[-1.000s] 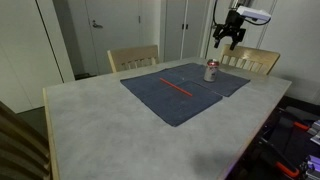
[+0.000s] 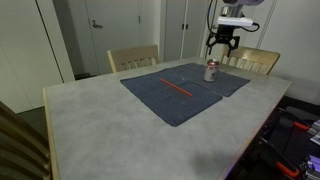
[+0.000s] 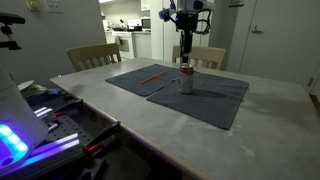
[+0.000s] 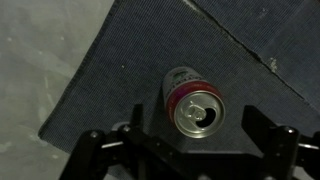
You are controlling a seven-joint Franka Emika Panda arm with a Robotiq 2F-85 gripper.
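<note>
An upright drink can (image 4: 197, 105), silver with a red band, stands on a dark cloth mat and shows its top in the wrist view. In exterior view 1 the can (image 2: 211, 71) is at the far right of the table; exterior view 2 has the can (image 3: 186, 79) near the middle. My gripper (image 2: 219, 53) is open above it, with nothing between its fingers. From the wrist, the open gripper has one finger on either side of the can's top, apart from it.
A red stick (image 2: 176, 88) lies on the dark mat (image 2: 165, 108), left of the can. Chairs (image 2: 134, 57) stand around the table. Much of the pale tabletop (image 2: 90, 125) is bare.
My gripper has moved down in exterior view 1, still above and slightly right of the can. The can and the stick have stayed put.
</note>
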